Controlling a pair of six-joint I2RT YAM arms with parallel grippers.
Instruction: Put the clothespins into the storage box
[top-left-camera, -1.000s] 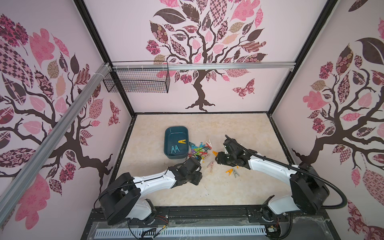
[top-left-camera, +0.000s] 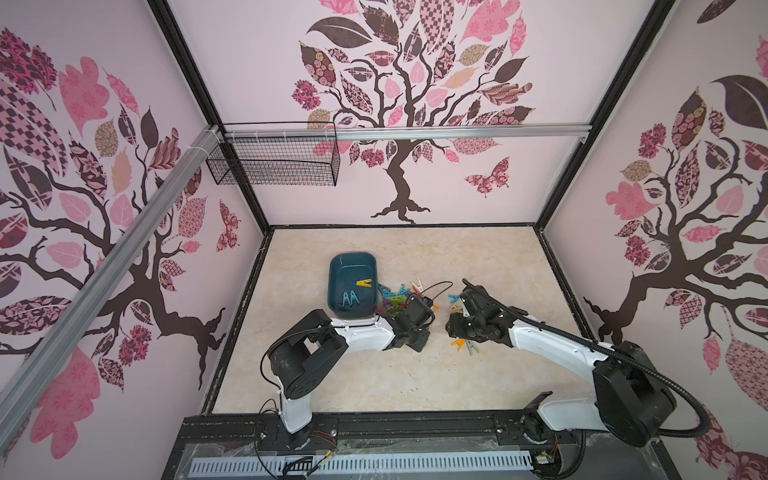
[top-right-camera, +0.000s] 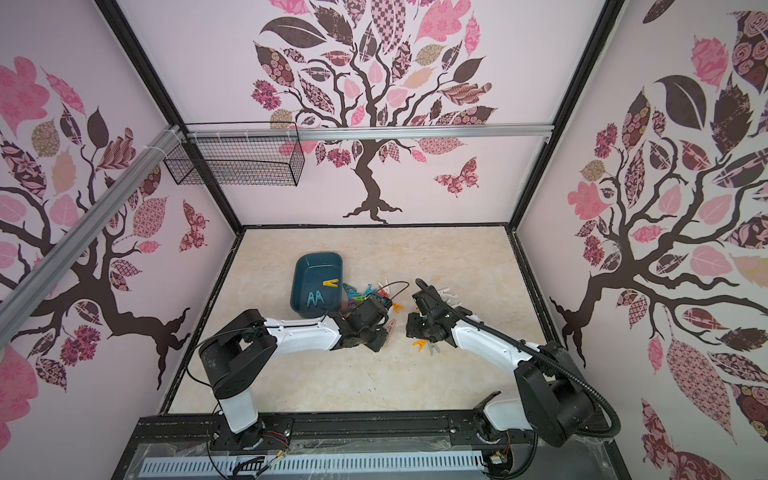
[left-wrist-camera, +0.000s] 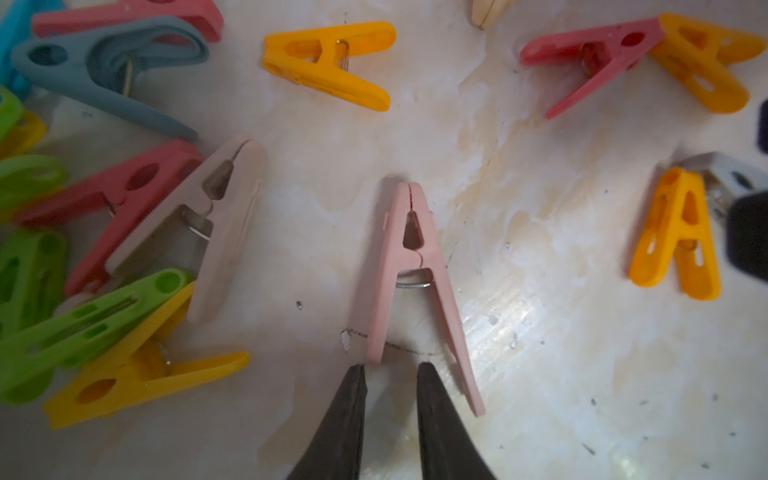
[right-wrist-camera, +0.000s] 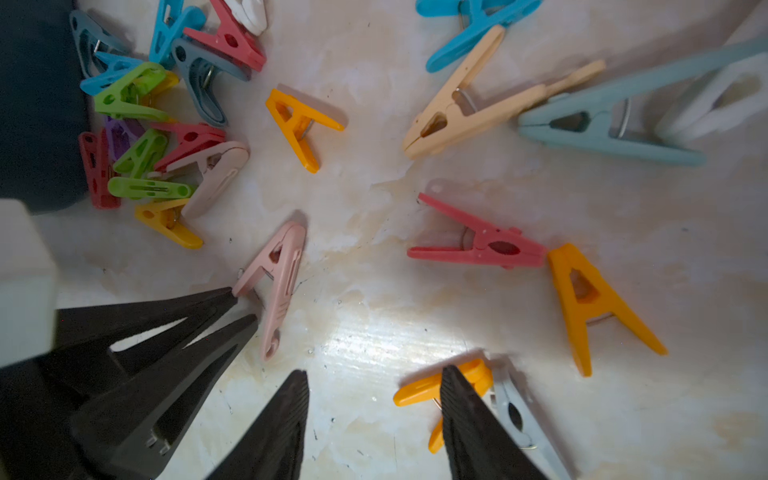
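Note:
A pale pink clothespin (left-wrist-camera: 412, 256) lies on the table, its legs spread toward my left gripper, which is part open with nothing held. In the right wrist view, the left fingers (right-wrist-camera: 184, 312) come right up to that pin's legs; contact cannot be told. My right gripper is open and empty above the table. Behind its right finger shows an orange clothespin (right-wrist-camera: 420, 389), with a grey clothespin (right-wrist-camera: 524, 420) beside it. The dark teal storage box (top-left-camera: 352, 256) holds a yellow clothespin (top-left-camera: 364, 283) and blue ones (top-left-camera: 350, 298).
A pile of mixed clothespins (right-wrist-camera: 148, 152) lies against the box's right side. Red (right-wrist-camera: 488, 244), orange (right-wrist-camera: 604, 304), wooden (right-wrist-camera: 480, 112) and pale blue (right-wrist-camera: 608, 120) pins lie scattered beyond my right gripper. Both arms are close together; the table's front is clear.
My left arm has reached right and away from the front edge, coming over the pale pink clothespin. The right arm has shifted slightly right. The box's contents look the same.

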